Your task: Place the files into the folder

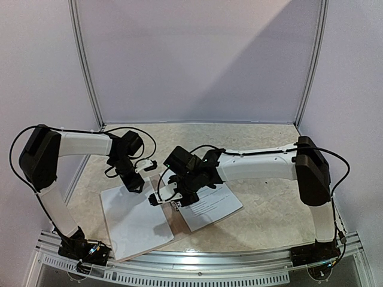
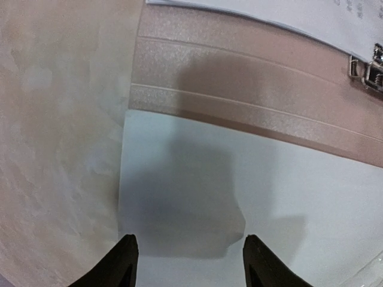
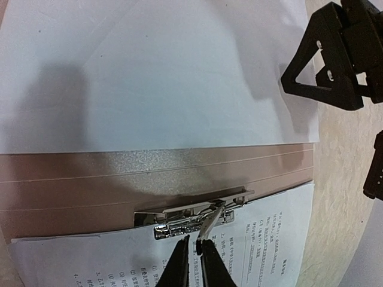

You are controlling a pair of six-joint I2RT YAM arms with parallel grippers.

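An open pink folder lies on the table, a blank white sheet on its left half and printed files on its right half. A metal clip sits along the spine at the edge of the printed files. My right gripper is shut on the clip's upright metal lever. My left gripper is open above the upper edge of the blank sheet, nothing between its fingers.
Bare table is free at the right and along the back. Both arms are close together over the folder, inside grey walls and a metal frame.
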